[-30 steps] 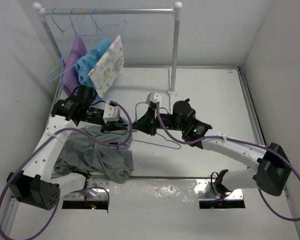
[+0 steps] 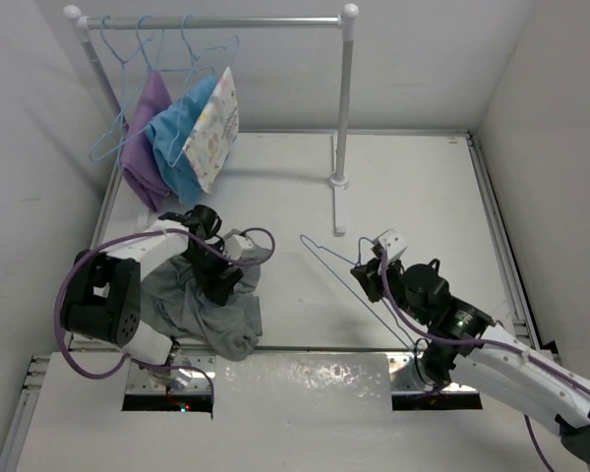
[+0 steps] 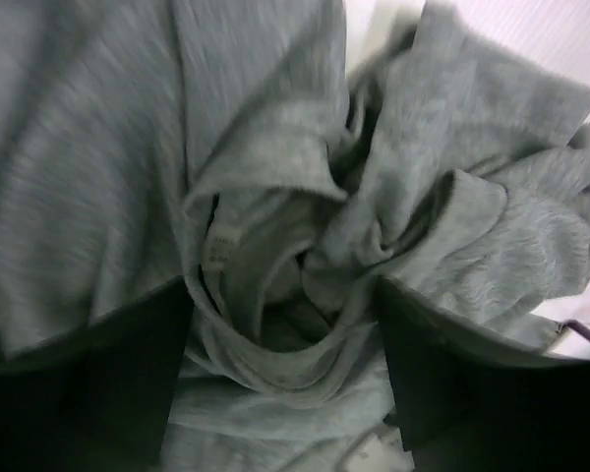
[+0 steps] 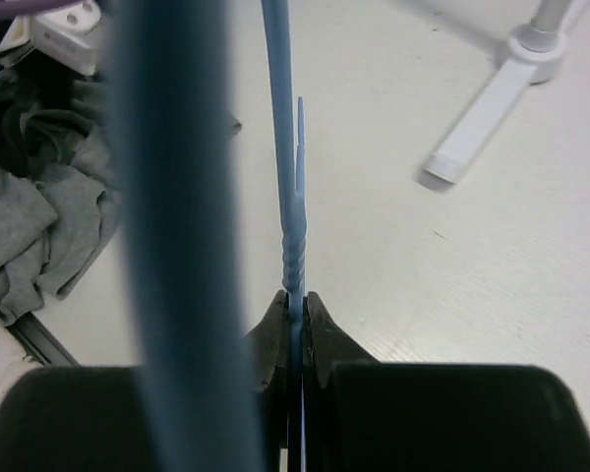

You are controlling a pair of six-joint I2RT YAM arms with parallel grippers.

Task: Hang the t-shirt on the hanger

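Observation:
The grey t-shirt (image 2: 197, 305) lies crumpled at the left of the white floor. My left gripper (image 2: 221, 280) is down over it; in the left wrist view the shirt's bunched opening (image 3: 275, 364) fills the space between the blurred fingers, which look apart. My right gripper is shut on a thin blue wire hanger (image 4: 293, 246), held at the right of the top view, clear of the shirt.
A rail (image 2: 256, 22) stands at the back with blue hangers, a purple cloth (image 2: 143, 147), a blue cloth and a printed cloth (image 2: 211, 133). The middle and back-right floor are clear, apart from the rail's foot (image 2: 339, 211).
My left gripper has moved away from the hanger, down onto the t-shirt. My right gripper has drawn back to the right with the hanger.

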